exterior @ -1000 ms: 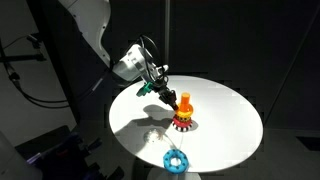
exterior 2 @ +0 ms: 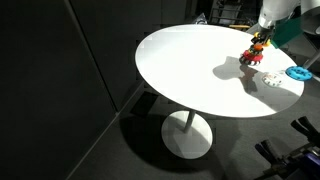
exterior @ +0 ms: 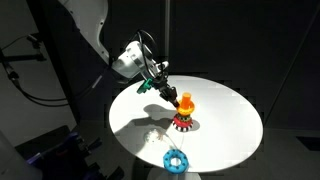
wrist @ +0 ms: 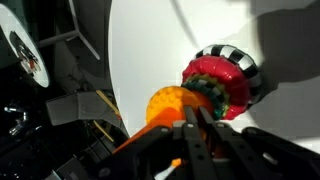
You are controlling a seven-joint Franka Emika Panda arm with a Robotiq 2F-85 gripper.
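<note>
On the white table a stacking toy stands upright. Its orange post [exterior: 186,99] rises through a yellow-orange ring [exterior: 185,108], with a green layer and a red ring [exterior: 182,124] lower down. In the wrist view the red ring [wrist: 238,82] has a black-and-white checkered edge, and the orange piece [wrist: 168,100] fills the near side, hiding part of the stack. My gripper [exterior: 175,99] reaches in from the left and looks shut on the yellow-orange ring's side; its dark fingers [wrist: 205,133] partly cover the contact.
A blue ring [exterior: 175,161] lies near the table's front edge, with a whitish ring [exterior: 155,136] beside it to the left. The table [exterior: 230,115] is clear to the right of the stack.
The yellow-orange ring sits slightly higher on the post than a second ago, and more green shows below it. My gripper has shifted very little.
</note>
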